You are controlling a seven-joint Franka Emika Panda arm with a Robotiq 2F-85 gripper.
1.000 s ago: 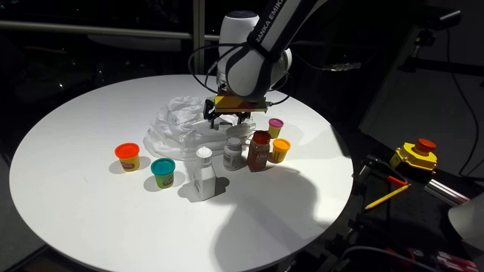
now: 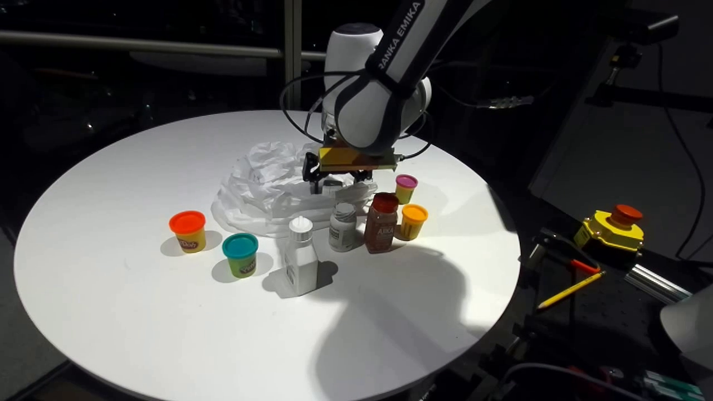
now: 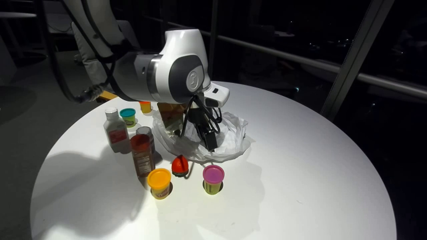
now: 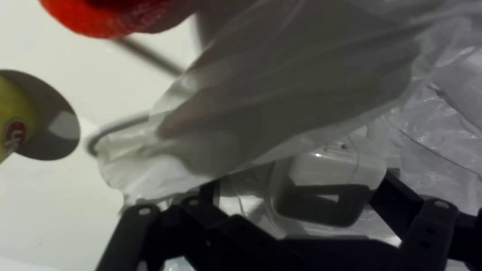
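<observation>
My gripper (image 2: pixel 341 183) is open and low over a crumpled white plastic bag (image 2: pixel 267 194) on the round table. In the wrist view, a small pale, rounded box-like object (image 4: pixel 334 169) with a dark lower part lies on the plastic between the fingers, nearer the right one; whether it touches that finger I cannot tell. A raised fold of the bag (image 4: pixel 280 90) hangs across the view beside it and partly covers the left finger. From the second exterior view, the gripper (image 3: pixel 194 138) is over the bag, largely hidden by the arm.
A red-capped spice jar (image 2: pixel 381 230), a grey bottle (image 2: pixel 342 230) and a white bottle (image 2: pixel 301 264) stand near the bag. Orange (image 2: pixel 413 223), purple (image 2: pixel 405 190), teal (image 2: pixel 241 256) and red-lidded (image 2: pixel 188 231) tubs surround it. A strawberry-like red thing (image 3: pixel 180 166) lies close by. The table's front is clear.
The arm and gripper have shifted slightly down and to the right in the first exterior view. The bag, bottles and tubs look unmoved.
</observation>
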